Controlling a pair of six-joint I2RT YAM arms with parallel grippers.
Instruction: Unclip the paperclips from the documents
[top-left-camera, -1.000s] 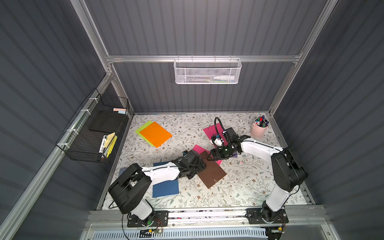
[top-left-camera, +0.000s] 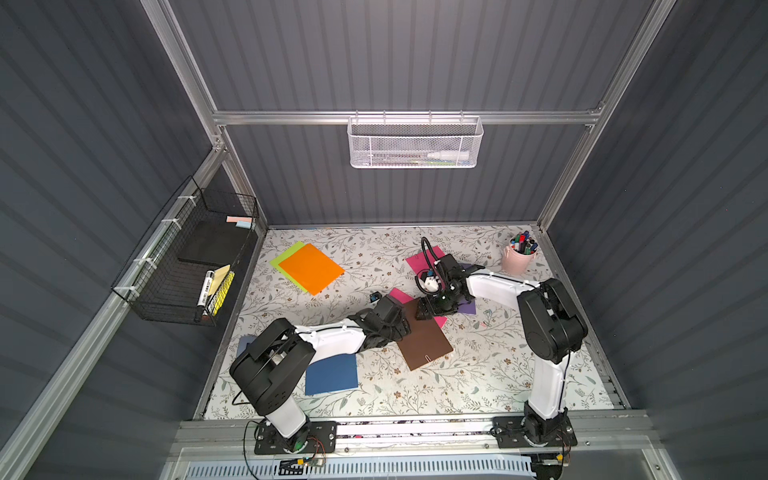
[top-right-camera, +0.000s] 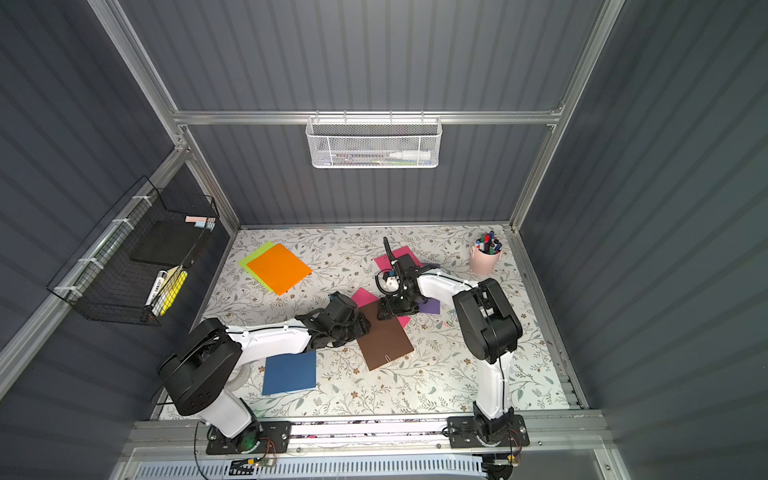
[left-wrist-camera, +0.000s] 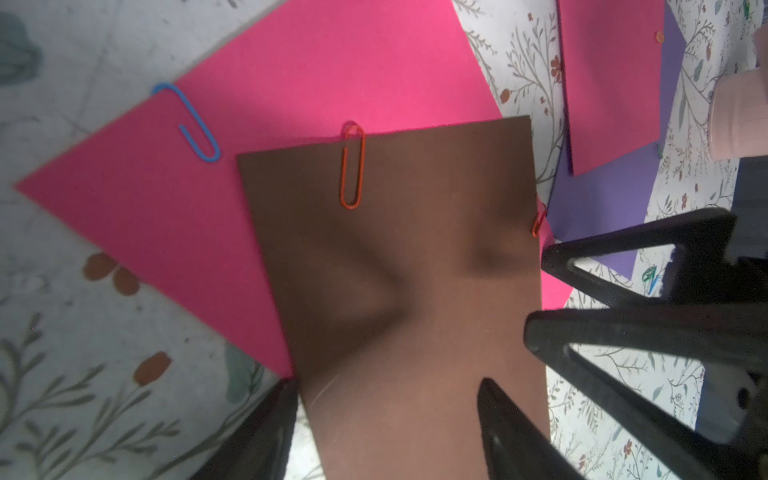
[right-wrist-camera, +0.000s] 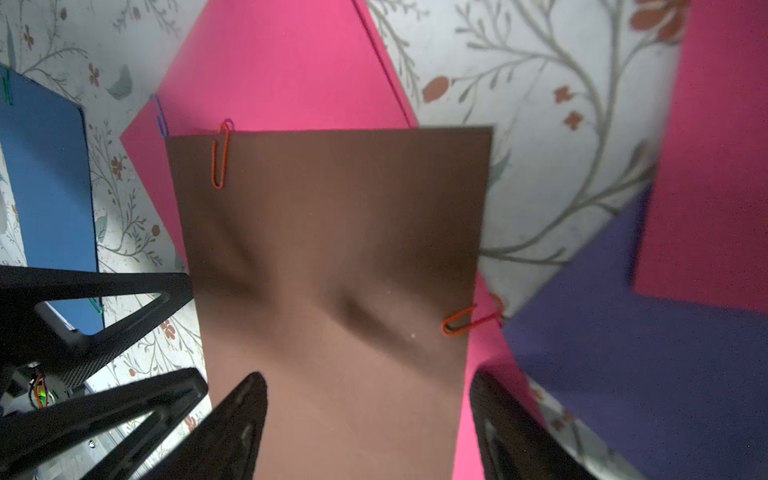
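A brown document (top-left-camera: 425, 344) lies over a pink sheet (left-wrist-camera: 352, 80) in the table's middle. One red paperclip (left-wrist-camera: 353, 172) sits on the brown document's far edge; another, an orange-red paperclip (right-wrist-camera: 472, 316), sticks out past its right edge. A pale clip (top-left-camera: 428, 358) shows near the front edge. On the pink sheet is a blue paperclip (left-wrist-camera: 189, 124). My left gripper hovers at the brown document's left side, its fingers apart and nothing between them. Over the right side, my right gripper stands open and empty.
Purple sheet (right-wrist-camera: 640, 320) with a pink sheet on it lies to the right. A blue document (top-left-camera: 332, 373) is under the left arm; orange sheet (top-left-camera: 312, 268) is back left. A pink pen cup (top-left-camera: 517, 258) stands back right. Front right is clear.
The brown document has shifted slightly and turned a little. My right arm has drawn inward to the left; my left arm has moved slightly right.
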